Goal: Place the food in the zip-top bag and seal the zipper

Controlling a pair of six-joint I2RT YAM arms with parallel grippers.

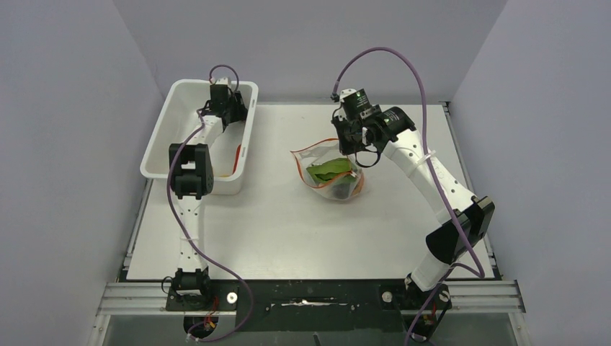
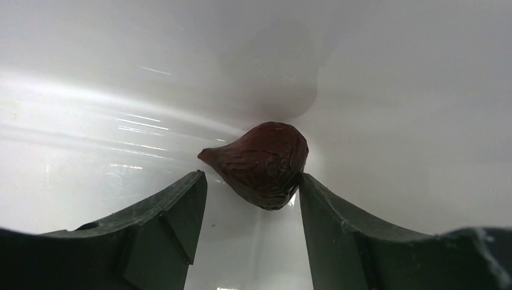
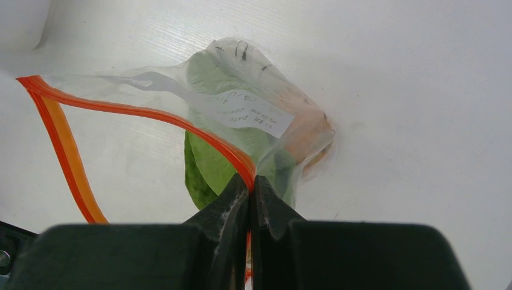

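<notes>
A dark brown, wrinkled, fig-like food piece [image 2: 262, 163] lies on the floor of the white bin. My left gripper is part open around its near side, one fingertip on the left and the other at its right edge; whether that one touches is hard to tell. From above, this gripper covers the piece. The clear zip top bag [image 1: 322, 153] stands on the table with its orange-edged mouth gaping, a green leafy food [image 1: 330, 169] inside. My right gripper is shut on the bag's orange rim [image 3: 236, 158]. An orange-tan food [image 3: 308, 136] shows through the bag's wall.
The white bin [image 1: 250, 130] stands at the left of the table, its walls close around my left gripper. A red item [image 1: 237, 157] lies inside by the right wall. Between bin and bag the table [image 1: 270, 216] is clear.
</notes>
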